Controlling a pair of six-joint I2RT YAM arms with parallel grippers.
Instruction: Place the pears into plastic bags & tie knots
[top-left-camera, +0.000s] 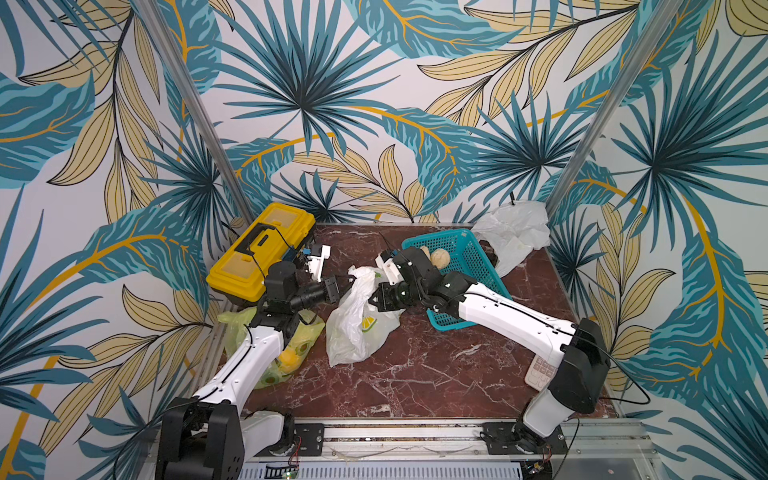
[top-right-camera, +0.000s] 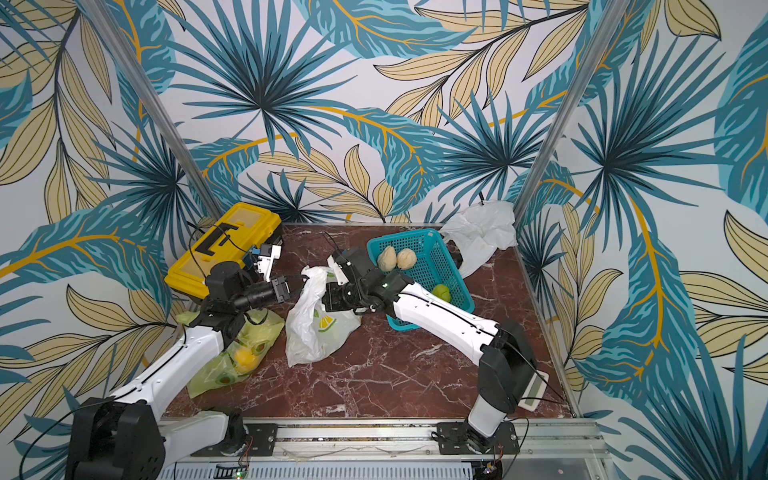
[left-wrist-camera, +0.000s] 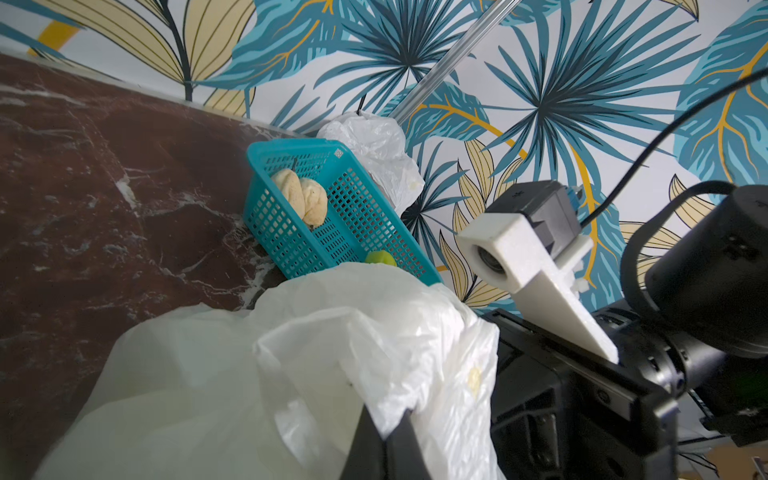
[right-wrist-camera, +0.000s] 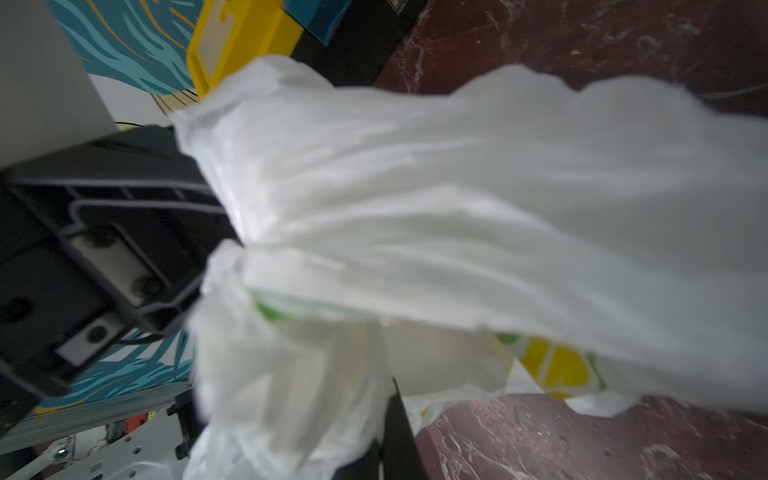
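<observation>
A white plastic bag (top-left-camera: 352, 332) with a yellow-green print lies crumpled mid-table between my grippers. In the left wrist view my left gripper is shut, and a fold of the bag (left-wrist-camera: 352, 344) narrows to a point between its fingertips. My right gripper is shut amid the bag's folds (right-wrist-camera: 448, 208); whether film is pinched there is unclear. Two beige round fruits, apparently pears (top-right-camera: 406, 258), and a green fruit (top-right-camera: 441, 292) rest in the teal basket (top-right-camera: 457, 280). Any contents of the white bag are hidden.
A yellow-green bag (top-right-camera: 209, 376) with yellow fruit lies under my left arm. The yellow toolbox (top-left-camera: 280, 220) stands at the back left, another white bag (top-left-camera: 516, 228) at the back right. A calculator-like object (top-left-camera: 541, 373) lies front right. The front middle is clear.
</observation>
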